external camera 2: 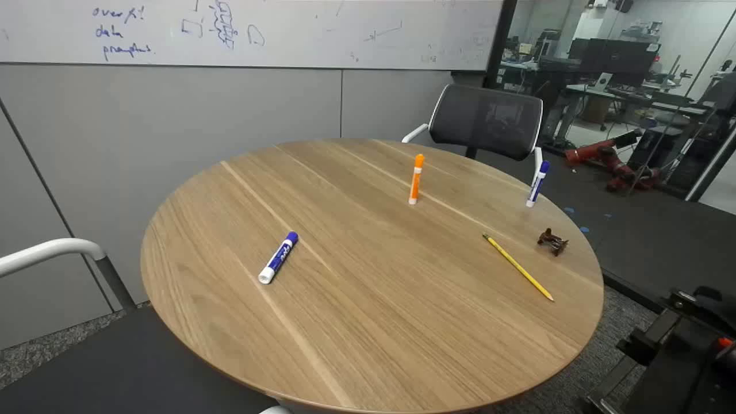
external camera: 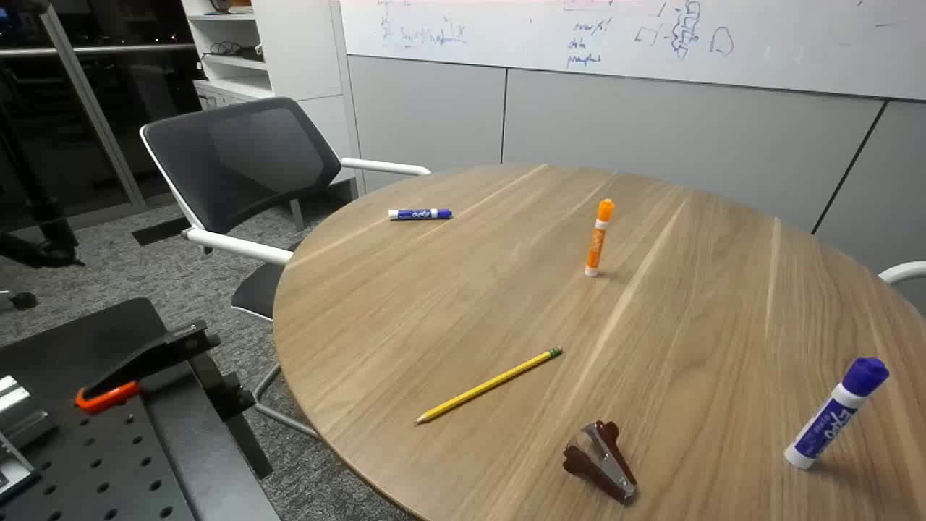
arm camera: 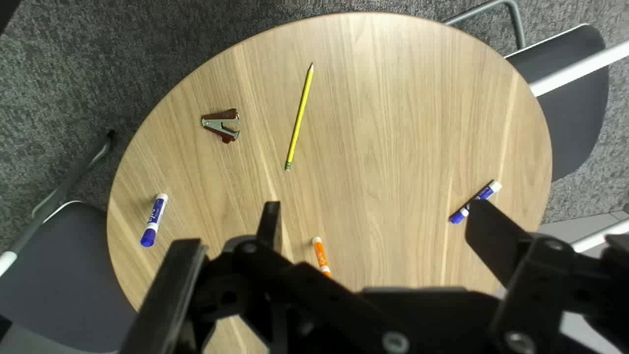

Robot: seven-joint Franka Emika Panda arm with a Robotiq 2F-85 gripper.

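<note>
My gripper stands open high above the round wooden table, its dark fingers wide apart with nothing between them. An orange marker (external camera: 596, 247) stands upright on its white end; in the wrist view the gripper body partly hides the orange marker (arm camera: 321, 256). One blue marker (external camera: 829, 421) also stands, cap up, near the table's edge. A second blue marker (external camera 2: 279, 256) lies on its side, partly covered by a finger in the wrist view. The yellow pencil (arm camera: 299, 118) lies flat. Beside it rests a brown staple remover (arm camera: 221, 124).
Wide bare wood separates the objects on the table (external camera 2: 372, 303). Chairs flank it, among them a black mesh chair (external camera: 247, 161) close to the rim. A dark perforated cart (external camera: 113, 460) stands past the near left edge in exterior view 1.
</note>
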